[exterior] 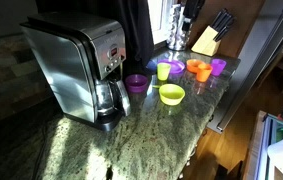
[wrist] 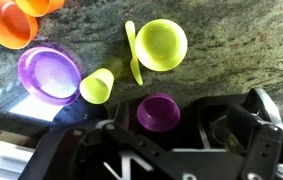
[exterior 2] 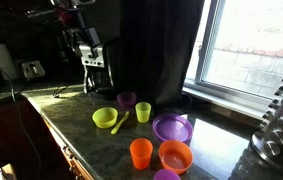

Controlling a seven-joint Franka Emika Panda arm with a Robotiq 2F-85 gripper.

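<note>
In the wrist view, my gripper is open above the counter, its dark fingers spread at the lower edge with no object held between them. Below it are a dark purple bowl (wrist: 158,113), a yellow-green bowl (wrist: 161,45), a yellow-green spoon (wrist: 133,53), a yellow-green cup (wrist: 97,86) and a purple plate (wrist: 49,75). An orange bowl (wrist: 8,24) and an orange cup (wrist: 33,5) lie at the upper left corner. A small purple cup (exterior: 218,66) stands at the far end of the group in the first exterior view.
A silver and black coffee maker (exterior: 81,65) with a glass carafe stands against the wall. A knife block (exterior: 209,41) and a metal rack (exterior 2: 276,120) stand near the window. The near stretch of counter (exterior: 151,150) is clear.
</note>
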